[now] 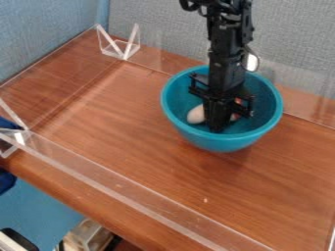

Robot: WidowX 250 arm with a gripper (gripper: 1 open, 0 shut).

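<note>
A teal bowl [222,137] sits on the wooden table toward the back right. The black gripper [222,116] reaches down from the top into the bowl, its lower part among pale objects inside. A light, rounded object [198,115] lies at the left of the gripper in the bowl. The fingertips are dark and partly hidden, so I cannot make out what, if anything, is between them.
The wooden table [131,167] is clear to the left and front. Clear plastic brackets [118,44] stand at the back left and left edge. Grey padded walls border the back.
</note>
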